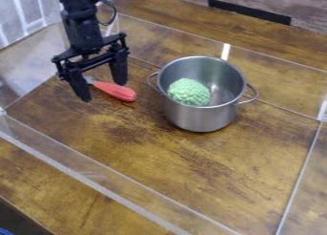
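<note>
My black gripper (90, 67) hangs at the upper left, open, its fingers spread over the wooden table. Just below and right of it lies a red utensil (115, 91) with a paler narrow end, partly hidden behind a finger. On the right stands a steel pot (202, 113) with two handles, a green bumpy ball (186, 92) inside it.
The wooden table (141, 181) is otherwise clear in the front and at the right. Clear panel edges run along the left and right sides of the work area.
</note>
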